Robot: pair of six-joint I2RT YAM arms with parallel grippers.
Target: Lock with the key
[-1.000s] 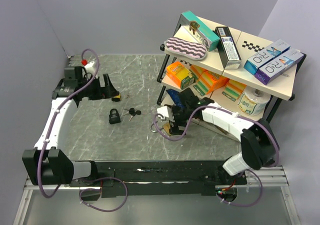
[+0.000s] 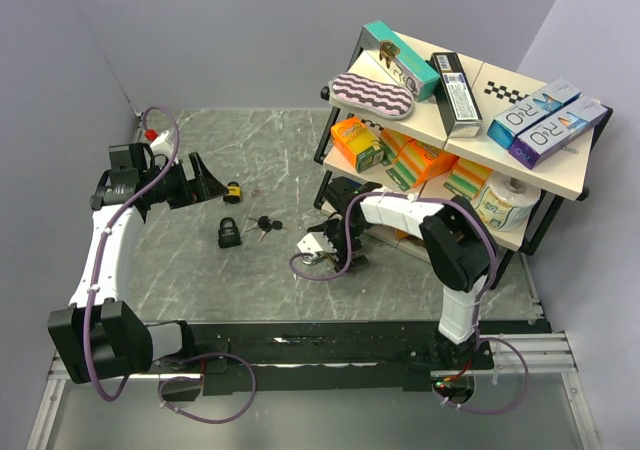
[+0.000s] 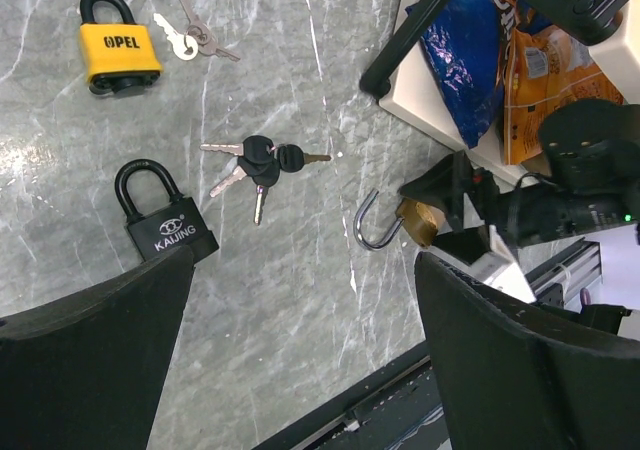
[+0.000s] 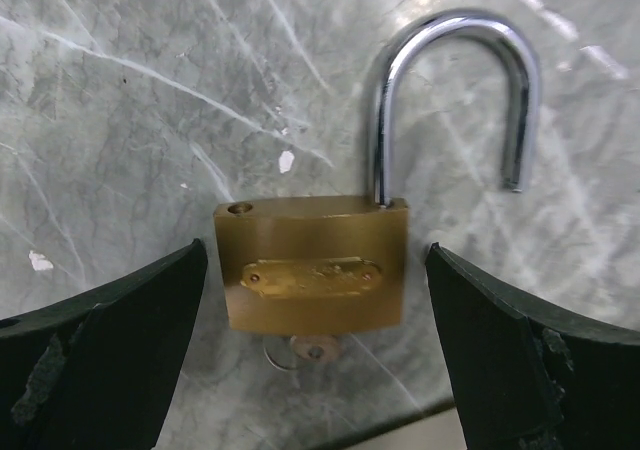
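Observation:
A brass padlock (image 4: pixel 312 240) lies on the marble surface with its shackle swung open; a small key head (image 4: pixel 316 348) pokes out of its base. My right gripper is open and low over it, one finger on each side of the brass body, with a slim gap showing at both sides. From the left wrist view, that padlock (image 3: pixel 418 222) is partly covered by the right fingers. High over the left part of the surface, my left gripper (image 2: pixel 212 178) stands open and empty, well away from the brass padlock.
A yellow padlock (image 3: pixel 121 54), a black padlock (image 3: pixel 172 224), a bunch of black-headed keys (image 3: pixel 262 162) and a pair of small keys (image 3: pixel 188 42) lie to the left. The loaded shelf (image 2: pixel 455 140) rises close behind my right arm. Marble in front is bare.
My right gripper has turned, so the brass padlock is now between the fingers. My left arm has moved slightly to the left.

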